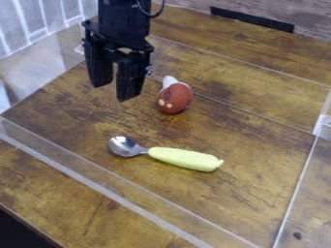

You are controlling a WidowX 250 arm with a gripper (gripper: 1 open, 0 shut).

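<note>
My black gripper (pixel 111 79) hangs over the upper left of the wooden table, open with its two fingers apart and nothing visible between them. Right of it lies a red round object (pixel 176 99) with a white part behind it. Below, toward the front, a metal spoon (pixel 126 146) with a pale yellow-green handle (pixel 184 158) lies on the wood.
The table (pixel 258 68) has clear low walls along its left and right sides. Its back and right areas are bare. A dark slot shows at the back edge.
</note>
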